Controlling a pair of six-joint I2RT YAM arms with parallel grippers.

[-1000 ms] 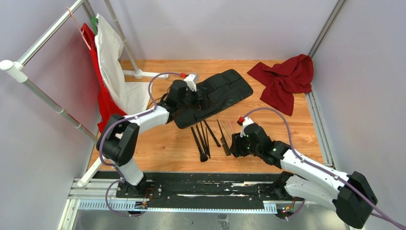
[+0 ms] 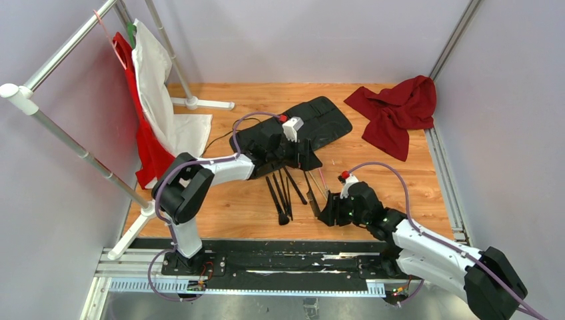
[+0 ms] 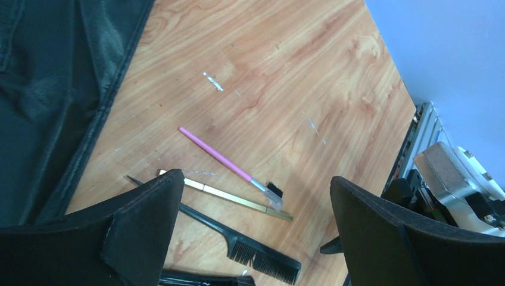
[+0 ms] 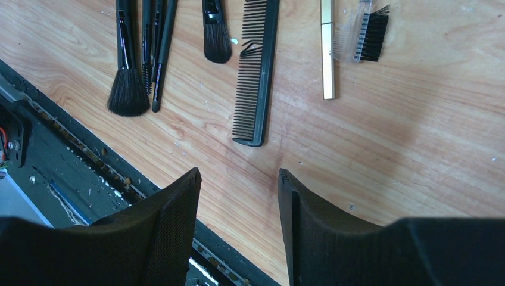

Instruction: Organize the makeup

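Note:
A black makeup pouch (image 2: 326,123) lies unrolled across the back middle of the table, partly under my left arm. Over its front right edge hovers my left gripper, open and empty. Below, in the left wrist view, lie a pink-handled brush (image 3: 215,154), a gold stick (image 3: 238,199) and a black comb (image 3: 262,257). My right gripper stands open above bare wood just in front of the comb's toothed end (image 4: 259,101). Several black brushes, among them a wide one (image 4: 128,92), lie to the comb's left.
A dark red cloth (image 2: 400,113) is crumpled at the back right. On the left stands a white rack (image 2: 60,137) with red and white garments hanging. Bare table lies between the cloth and my right arm.
My left gripper has moved right and slightly forward, from over the pouch's middle to its front right edge. The right gripper has shifted slightly, toward the front. The tools lie unmoved.

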